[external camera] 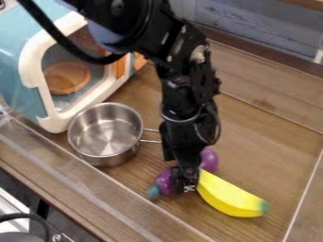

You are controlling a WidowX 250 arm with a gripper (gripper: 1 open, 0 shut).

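The black gripper (184, 176) is lowered over a purple toy eggplant (164, 184), its open fingers around the toy's middle, which they partly hide. A yellow toy banana (231, 197) lies against the eggplant on the right. A steel pot (104, 134) with a handle sits to the left of the gripper.
A light blue toy microwave (51, 80) with an orange disc inside stands at the back left. The wooden counter (259, 142) is otherwise clear at the right and back. Its front edge runs along the lower left, with a dark cable beyond it.
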